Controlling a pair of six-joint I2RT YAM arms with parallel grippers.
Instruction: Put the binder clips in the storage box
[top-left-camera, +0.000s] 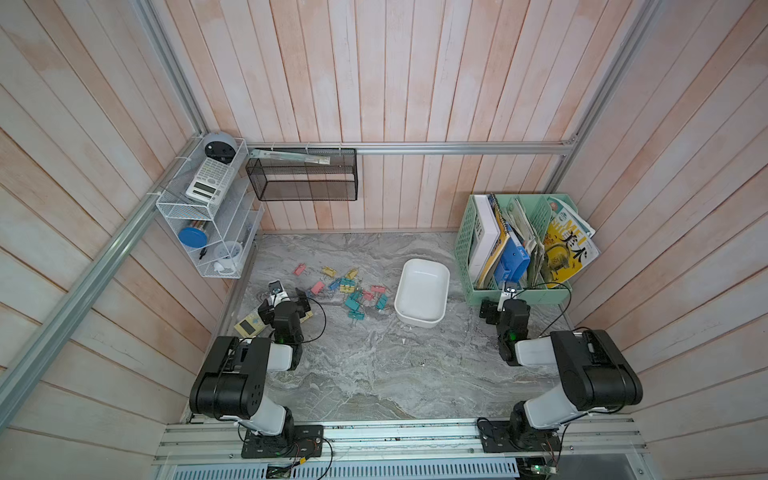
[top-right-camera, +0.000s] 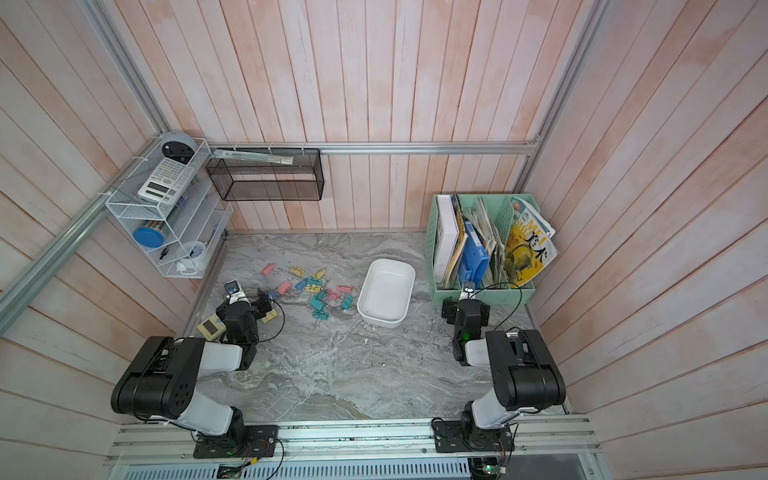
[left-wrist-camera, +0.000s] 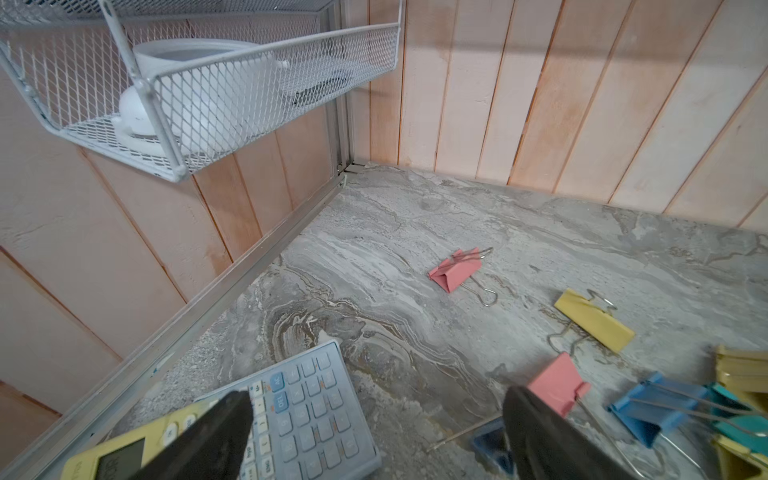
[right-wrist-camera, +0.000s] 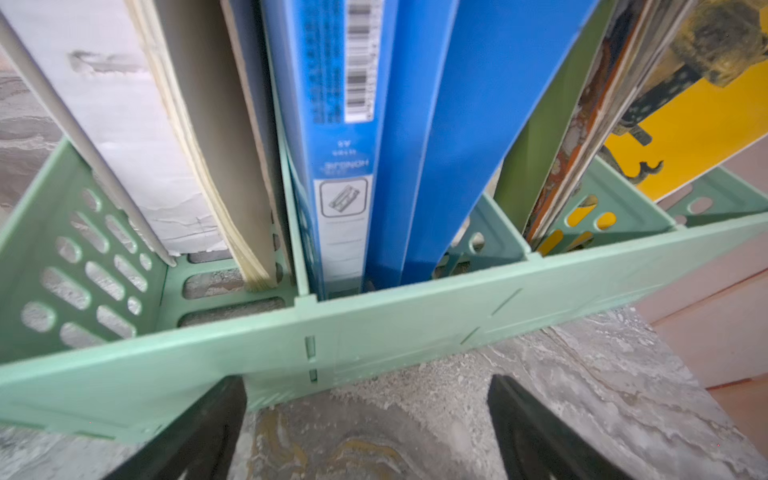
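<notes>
Several binder clips in pink, yellow, blue and teal lie loosely heaped on the grey table, left of the white storage box (top-left-camera: 422, 321). The box is empty. In the left wrist view a pink clip (left-wrist-camera: 456, 269) lies apart, with a yellow clip (left-wrist-camera: 593, 320) to its right and a blue clip (left-wrist-camera: 652, 408) nearer. Another pink clip (left-wrist-camera: 560, 382) is partly behind my right-hand fingertip. My left gripper stands open above the table, left of the heap, nothing between its fingers. My right gripper is open and empty in front of the green file rack.
A calculator (left-wrist-camera: 308, 408) lies under my left gripper. The green rack (right-wrist-camera: 416, 328), full of books and folders, fills the back right. A white wire shelf (top-left-camera: 212, 208) stands at the left wall, beside a black mesh basket (top-left-camera: 304, 190). The table's front middle is clear.
</notes>
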